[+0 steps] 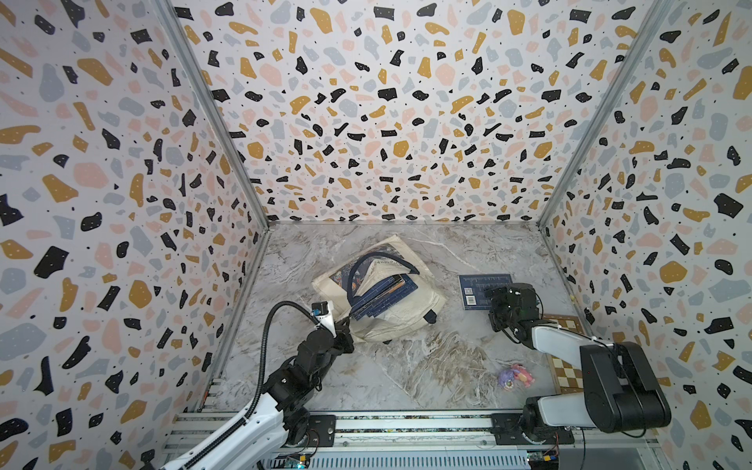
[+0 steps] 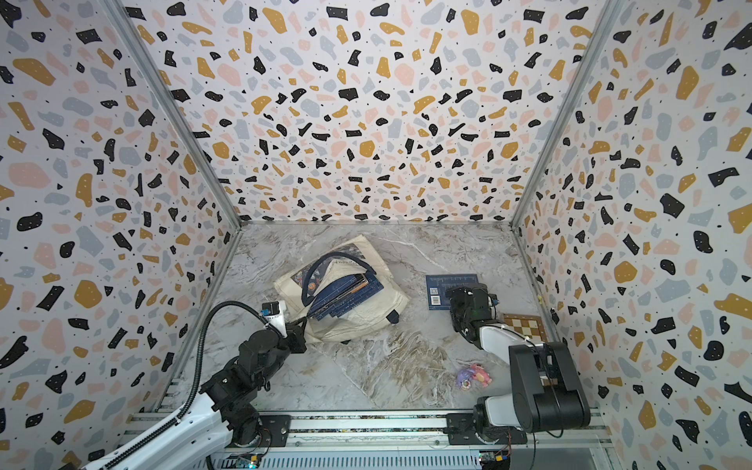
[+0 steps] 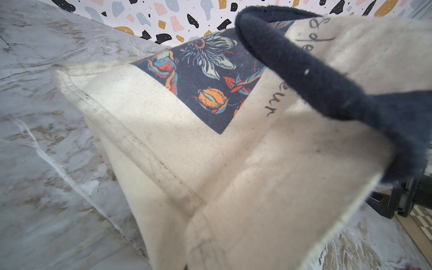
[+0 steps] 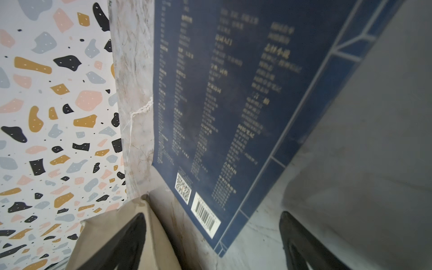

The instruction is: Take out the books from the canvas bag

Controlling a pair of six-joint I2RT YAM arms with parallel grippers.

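Note:
The canvas bag (image 1: pixel 419 304), cream with dark blue handles (image 3: pixel 306 76), lies on the left-centre of the table. Several dark blue books (image 1: pixel 395 291) show at its mouth. At the bag's near left edge is my left gripper (image 1: pixel 349 319), touching the cloth; its fingers are hidden in the left wrist view, where fabric fills the picture. To the right, a blue book (image 4: pixel 211 135) lies on the table, printed face and barcode up. Over its near end stands my right gripper, fingers (image 4: pixel 130 245) wide apart with nothing gripped.
A small purple and pink toy (image 1: pixel 515 376) sits on the near right of the table. A checkered board (image 1: pixel 565 368) lies at the right edge, partly under the right arm. Bare marble is free between bag and book, and in front of them.

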